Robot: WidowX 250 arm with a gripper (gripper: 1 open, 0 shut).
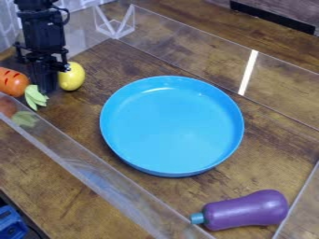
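Observation:
The black gripper [45,65] is low at the upper left, between an orange carrot [14,82] with pale green leaves and a yellow lemon-like object [71,77]. Its fingertips are dark and partly hidden, so I cannot tell how the fingers stand or whether anything is between them. A large blue plate [173,125] lies in the middle. A purple eggplant [249,208] lies at the lower right.
Clear plastic walls run along the left and back of the wooden table [112,187]. A small blue item [7,224] is at the lower left edge. Bare wood lies around the plate.

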